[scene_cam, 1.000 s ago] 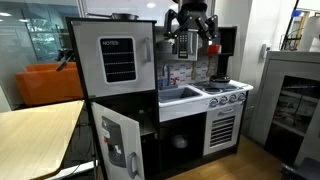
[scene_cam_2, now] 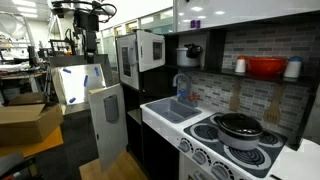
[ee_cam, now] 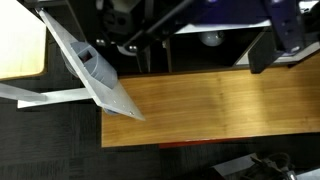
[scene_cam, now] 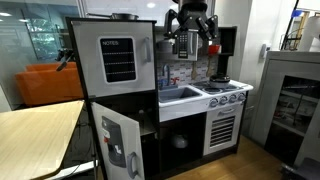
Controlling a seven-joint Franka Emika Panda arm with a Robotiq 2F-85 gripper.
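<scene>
My gripper (scene_cam_2: 88, 58) hangs high in front of the toy kitchen, at the upper left of exterior view 2. From above, the wrist view shows its dark fingers (ee_cam: 266, 52) apart, with no object visible between them. Below it the lower cabinet door (scene_cam: 118, 140) stands swung out, its grey handle (scene_cam: 133, 165) facing outward. That door (ee_cam: 95, 70) lies at the left of the wrist view, clear of the gripper. Above it, the upper door (scene_cam: 118, 62) marked "NOTES" looks shut.
A grey lidded pot (scene_cam_2: 239, 130) sits on the stove, right of the sink (scene_cam_2: 172, 109). A red bowl (scene_cam_2: 266, 66) rests on the shelf above. Inside the open lower bay is a metal bowl (scene_cam: 180, 141). Wooden floor (ee_cam: 200, 105) lies clear below; a table (scene_cam: 35, 138) stands left.
</scene>
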